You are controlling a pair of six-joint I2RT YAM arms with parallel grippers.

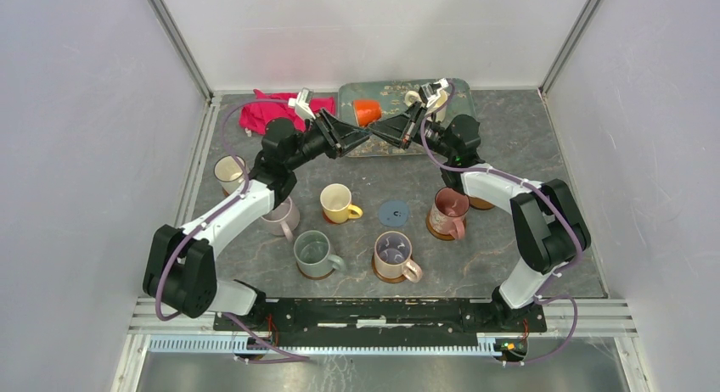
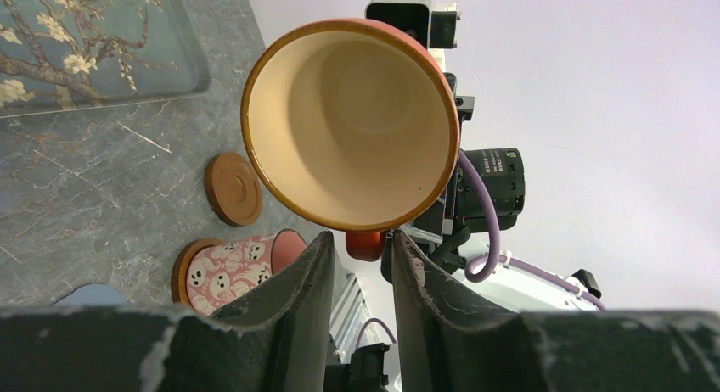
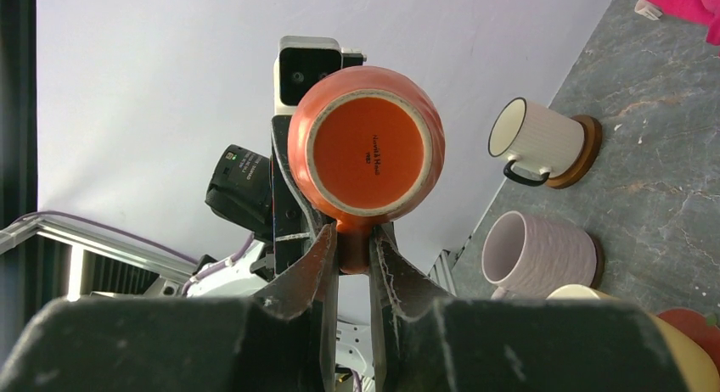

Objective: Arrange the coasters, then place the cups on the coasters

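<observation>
An orange cup (image 1: 367, 112), cream inside, hangs in the air over the tray, lying on its side between the two arms. Its handle (image 3: 353, 249) is pinched by my right gripper (image 1: 374, 131), which is shut on it. Close to that same handle (image 2: 365, 246), my left gripper (image 1: 366, 137) holds its fingers apart; whether they touch it I cannot tell. In the left wrist view the cup's mouth faces the camera; the right wrist view has its base. A blue-grey coaster (image 1: 393, 213) lies bare mid-table, and a brown coaster (image 2: 233, 188) is also bare.
Behind lies a floral tray (image 1: 357, 152) with a cream cup on it. A pink cloth (image 1: 263, 114) is at back left. Several mugs stand on coasters, among them a yellow mug (image 1: 338, 203), a grey-green mug (image 1: 314, 254) and a red patterned mug (image 1: 449, 212).
</observation>
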